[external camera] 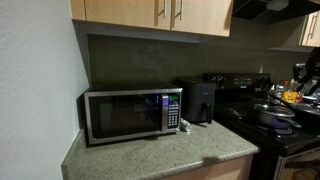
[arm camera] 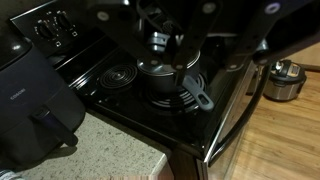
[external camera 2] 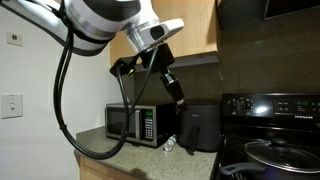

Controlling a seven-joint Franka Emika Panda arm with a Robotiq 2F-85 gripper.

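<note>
My gripper (external camera 2: 152, 84) hangs from the raised arm in exterior view 2, open and touching nothing. Only a dark part of the arm shows at the right edge of exterior view 1. A dark pot (arm camera: 155, 82) with a long handle sits on a stove burner; in the wrist view it lies below the gripper, whose parts partly cover it. Exterior view 2 shows the pot's glass lid (external camera 2: 283, 155). On the counter, the silver microwave (external camera: 125, 115) has its door closed. A black air fryer (external camera: 197, 100) stands between microwave and stove.
A small whitish item (external camera: 185, 126) lies between microwave and air fryer. The front of the speckled counter (external camera: 160, 155) is clear. Wooden cabinets (external camera: 150, 15) hang above. A metal cooker (arm camera: 286, 80) rests on the wooden floor beyond the stove.
</note>
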